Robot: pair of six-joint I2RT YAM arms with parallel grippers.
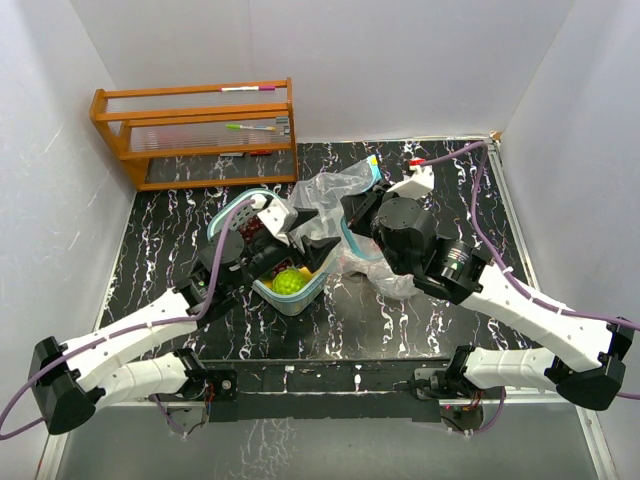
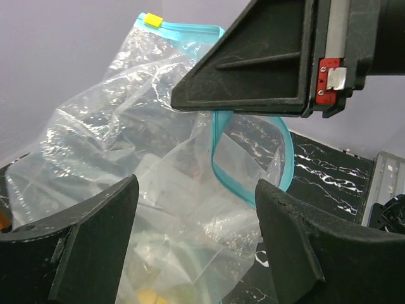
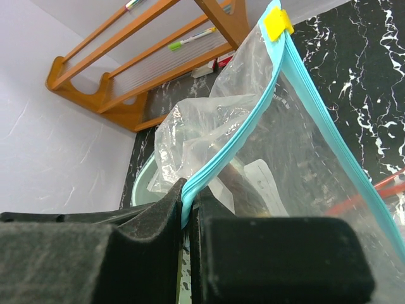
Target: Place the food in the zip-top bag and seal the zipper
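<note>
A clear zip top bag (image 1: 325,195) with a light-blue zipper strip hangs over the right part of the basket. Its yellow slider (image 3: 277,24) sits at the far end of the strip. My right gripper is shut on the zipper edge, and from the yellow slider the two blue strips (image 3: 332,142) spread apart. My left gripper (image 1: 322,230) stands open above the basket; in the left wrist view the bag (image 2: 171,190) lies beyond its spread fingers (image 2: 104,234). Green food (image 1: 288,283) rests in the pale-blue basket (image 1: 292,307).
Behind the basket stands a wooden rack (image 1: 125,150) holding pens. Another crumpled clear plastic piece (image 1: 398,284) lies on the table right of the basket, below my right arm. The dark table's front middle (image 1: 350,335) is bare.
</note>
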